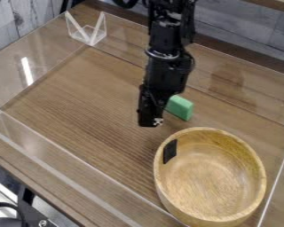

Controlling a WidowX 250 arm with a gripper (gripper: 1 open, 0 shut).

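Observation:
My gripper (153, 119) is at the centre of the camera view, hanging from the black arm and pointing down just left of a green block (179, 107). It looks shut, with no object clearly held; a small pale spot shows by its tip. A large yellow bowl (209, 200) with a black patch on its rim stands at the lower right, in front of the gripper.
A clear plastic corner piece with white edges (88, 27) sits at the back left. The wooden table (74, 115) is clear on the left and behind the block on the right. A wooden wall runs along the back right.

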